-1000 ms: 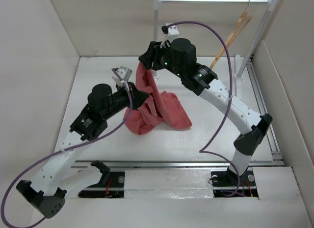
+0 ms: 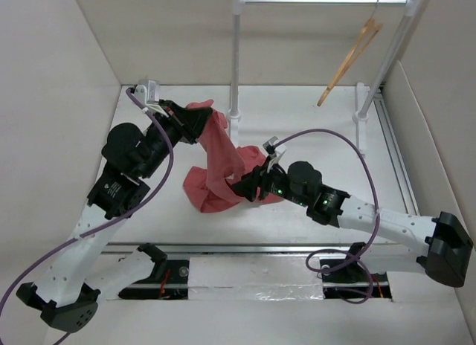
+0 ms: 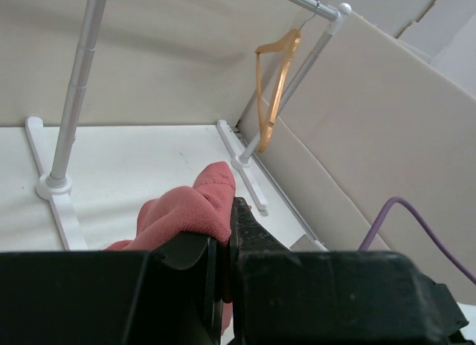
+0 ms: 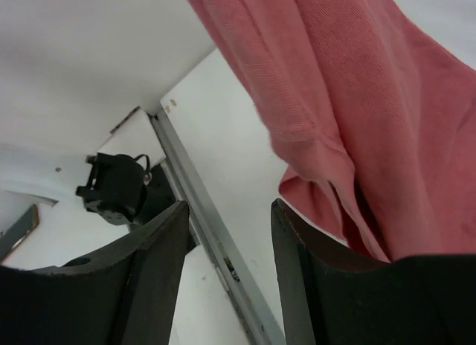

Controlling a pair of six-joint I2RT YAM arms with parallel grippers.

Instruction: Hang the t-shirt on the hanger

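The red t-shirt (image 2: pixel 223 159) is bunched, partly raised from the white table, its lower folds resting there. My left gripper (image 2: pixel 199 120) is shut on its upper part; in the left wrist view red cloth (image 3: pixel 193 211) bulges from between the fingers. My right gripper (image 2: pixel 245 185) is low beside the hanging fold, open; in the right wrist view the cloth (image 4: pixel 372 137) is just beyond its fingers, none clearly between them. The wooden hanger (image 2: pixel 346 59) hangs empty from the rack's bar at the back right.
The white rack (image 2: pixel 320 0) stands at the back, with a post (image 2: pixel 235 70) behind the shirt and feet on the table (image 2: pixel 335 218). Walls close in the left, back and right. The table's front has a metal rail (image 2: pixel 223 248).
My left gripper has risen toward the back with the shirt. My right gripper has left the shirt's top and swung down toward the front, to the lower hanging fold.
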